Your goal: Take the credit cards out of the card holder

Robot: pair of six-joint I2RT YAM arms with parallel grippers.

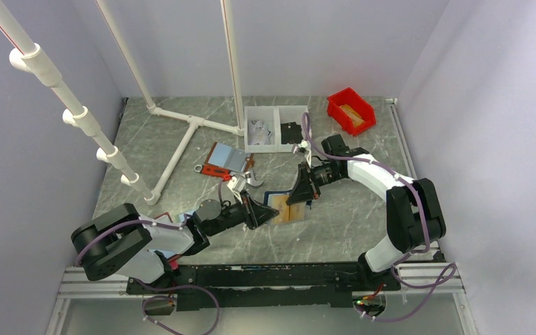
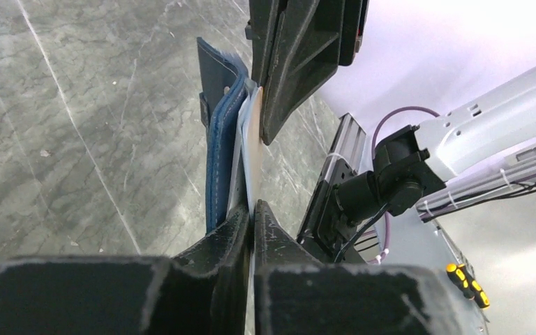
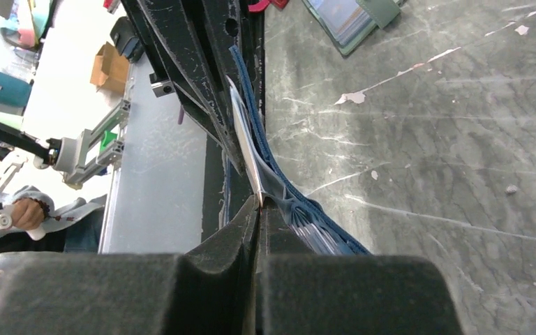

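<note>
The dark blue card holder (image 2: 221, 157) lies open between my two grippers, tan card faces (image 1: 280, 204) showing in the top view. In the left wrist view, my left gripper is shut on the edge of the holder's clear sleeve. My right gripper is shut on the edge of a pale card (image 3: 244, 136) in the right wrist view. How far that card sits inside its sleeve cannot be told. The black fingers hide part of the holder's pages in the top view.
Behind stand a white two-compartment box (image 1: 277, 146) and a red bin (image 1: 333, 105). Another open holder (image 1: 228, 158) and an orange-handled tool (image 1: 213, 170) lie to the left. Table right of the holder is clear.
</note>
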